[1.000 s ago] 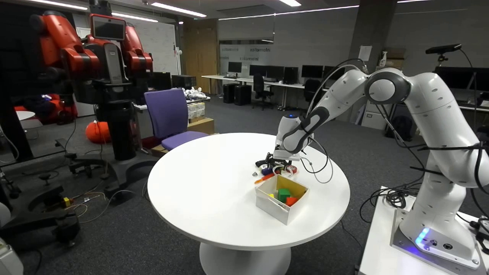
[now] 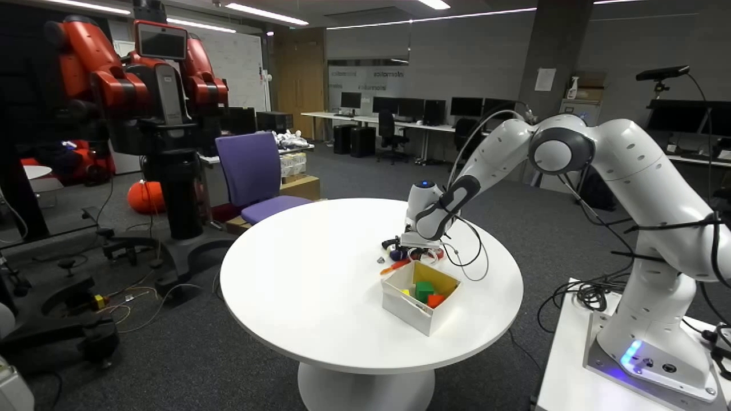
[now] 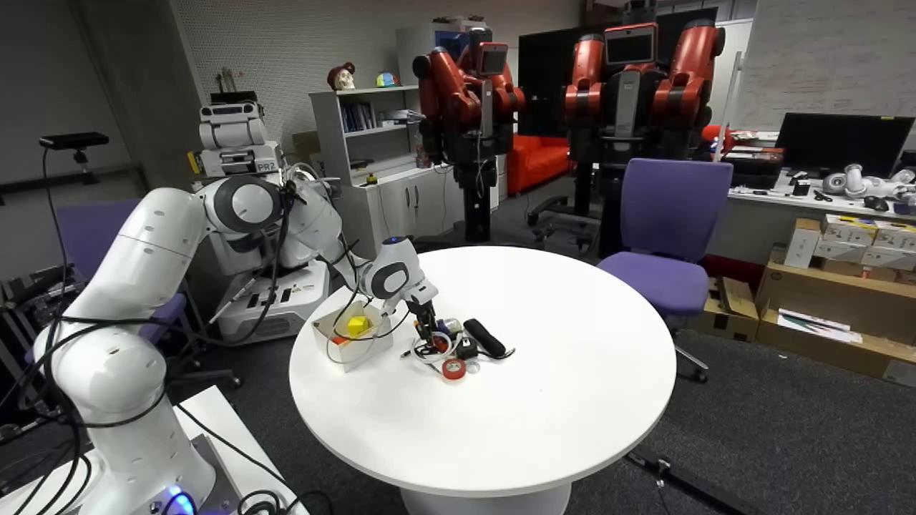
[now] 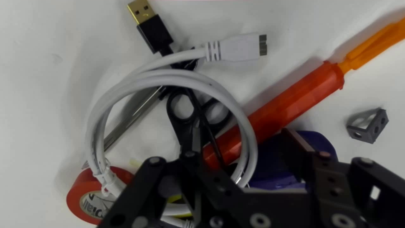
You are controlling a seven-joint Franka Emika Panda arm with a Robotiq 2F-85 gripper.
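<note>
My gripper is partly open low over a cluster of small items. In the wrist view its fingers stand apart on either side of a red-orange tube (image 4: pixel 292 98) with an orange end. One fingertip is inside a coiled white cable (image 4: pixel 227 95), over black-handled scissors (image 4: pixel 177 119). The other fingertip overlaps a dark blue object (image 4: pixel 317 142). A roll of red tape (image 4: pixel 77 193) lies at lower left, partly covered by the cable. I cannot tell whether the fingers touch anything; the hand hides the lower part of the pile.
An open white box (image 2: pixel 408 308) holding a green block (image 2: pixel 424 291), a red block (image 2: pixel 436 300) and a yellow block (image 3: pixel 358 326) stands beside the pile. A small grey bracket (image 4: pixel 368 125) lies apart. Much of the round white table (image 2: pixel 308 274) is clear.
The arm has come lower and slightly left in exterior view 1, bringing my gripper down among the items. The box and its blocks stay where they were.
</note>
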